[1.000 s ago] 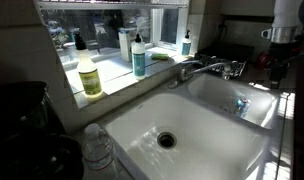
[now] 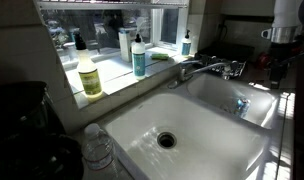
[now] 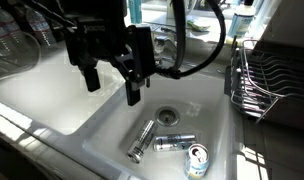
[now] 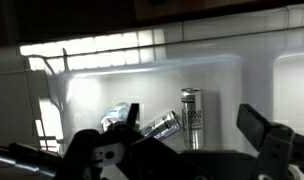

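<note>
My gripper (image 3: 112, 86) hangs above the sink with its two fingers spread apart and nothing between them. In the wrist view the open gripper has cans below it in the basin. One slim can (image 4: 192, 118) lies between the fingers' lines of sight, a second can (image 4: 160, 126) is slanted to its left, and a third can (image 4: 117, 115) is farther left, partly covered by a finger. From the second exterior view, two cans (image 3: 140, 140) (image 3: 174, 141) lie on their sides and a light can (image 3: 197, 160) appears to stand upright.
The other basin (image 2: 157, 155) is empty. A faucet (image 2: 197, 68) reaches over the divider. Soap bottles (image 2: 88, 72) line the window ledge, and a clear bottle (image 2: 97, 150) stands at the near corner. A wire dish rack (image 3: 267, 80) sits right of the sink.
</note>
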